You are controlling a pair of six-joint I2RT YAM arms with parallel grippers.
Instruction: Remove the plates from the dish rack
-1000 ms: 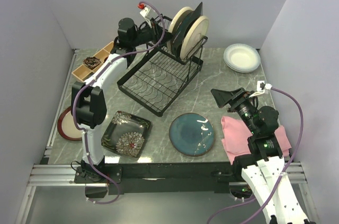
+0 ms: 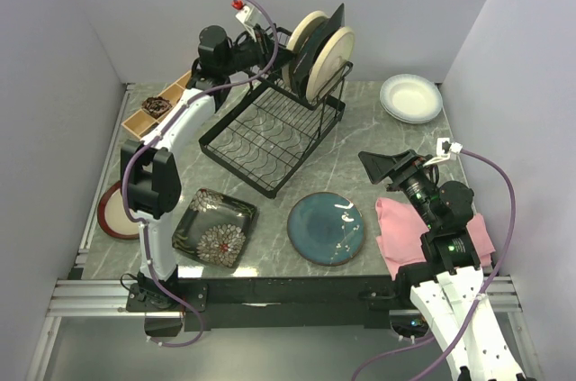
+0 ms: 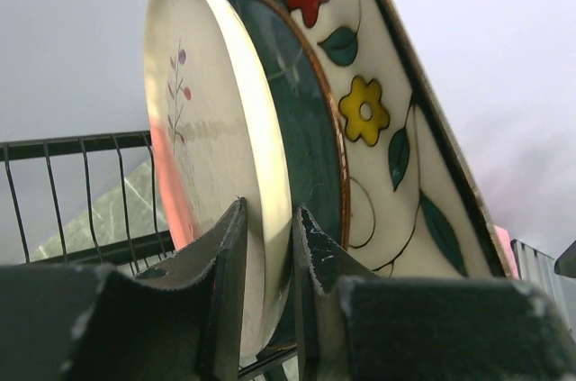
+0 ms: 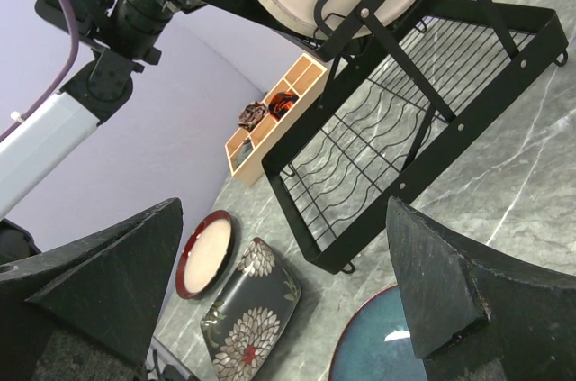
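Plates stand upright in the upper tier of the black dish rack [image 2: 216, 156]. My left gripper is shut on the rim of a cream plate [image 3: 211, 120] at the left end of that row. Behind it in the left wrist view are a dark teal plate [image 3: 301, 102] and a square floral plate [image 3: 396, 201]. A further cream plate [image 2: 331, 61] stands at the row's right end. My right gripper [image 2: 381, 163] hangs open over the counter, right of the rack, with nothing between its fingers.
A blue plate [image 2: 326, 228], square flower plate [image 2: 200, 227] and red-rimmed plate [image 2: 117, 216] lie on the counter. White plates [image 2: 410, 98] lie back right, a pink cloth [image 2: 400, 237] front right, a wooden organiser [image 2: 140, 122] back left. The rack's lower tier is empty.
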